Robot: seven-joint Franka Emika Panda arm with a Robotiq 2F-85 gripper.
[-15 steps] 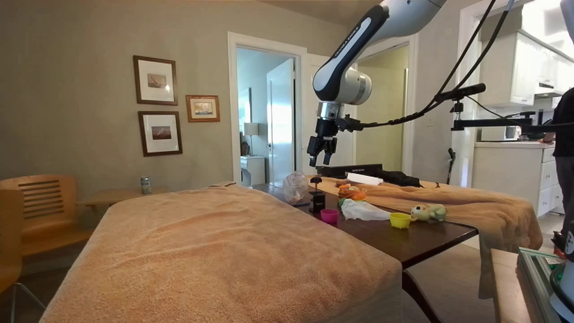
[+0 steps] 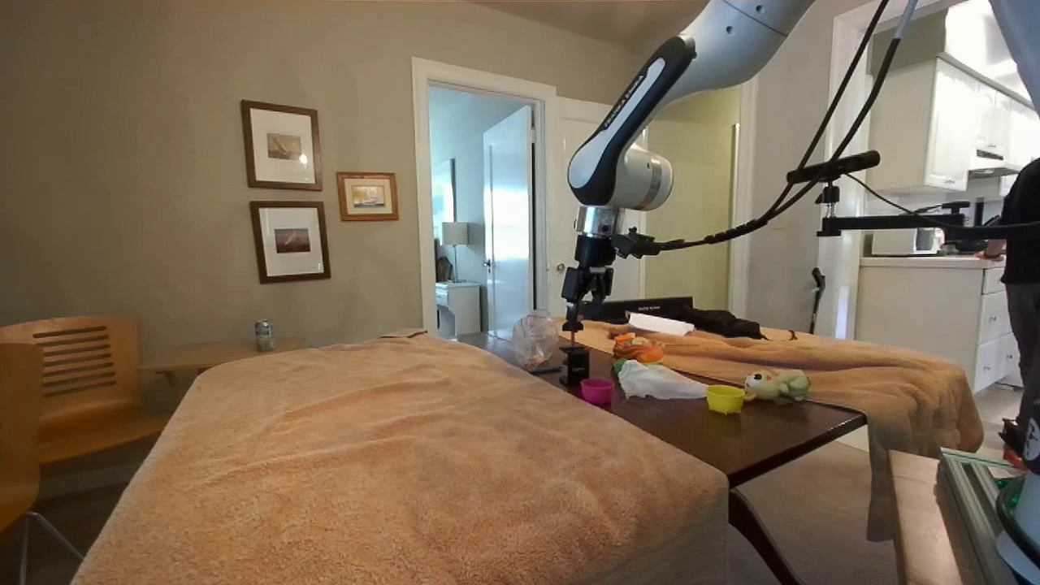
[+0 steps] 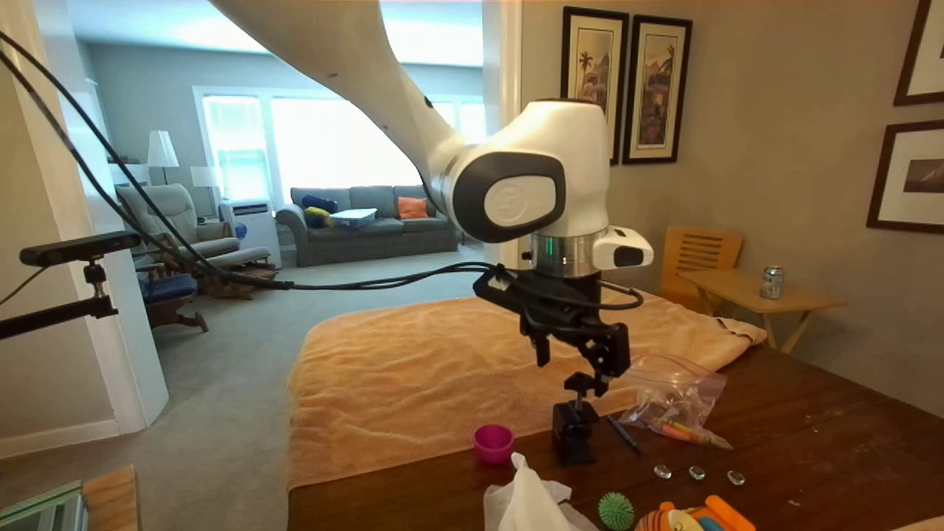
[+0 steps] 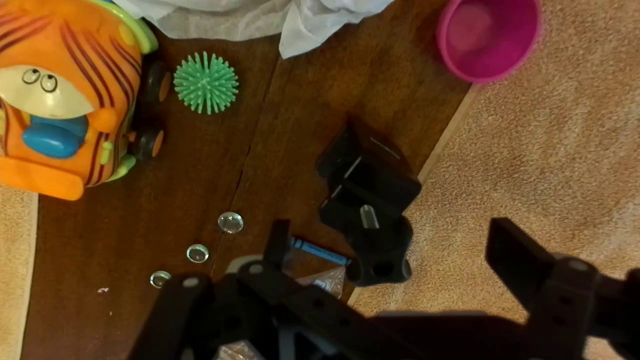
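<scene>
My gripper points down, fingers apart and empty, just above a black clamp-like block with a knobbed screw. In the wrist view the black block lies between the two fingers as seen from above, nearer the left one. That block stands upright on the dark wooden table, close to the towel-covered side. A magenta cup sits beside it. I cannot tell whether a finger touches the knob.
A blue crayon, a clear plastic bag and several glass beads surround the block. Farther off are a green spiky ball, an orange toy car, white cloth, a yellow cup and a plush toy.
The arm has lowered and turned its gripper slightly, bringing it from clear above the black block down to the knob's height. Objects on the table have not moved.
</scene>
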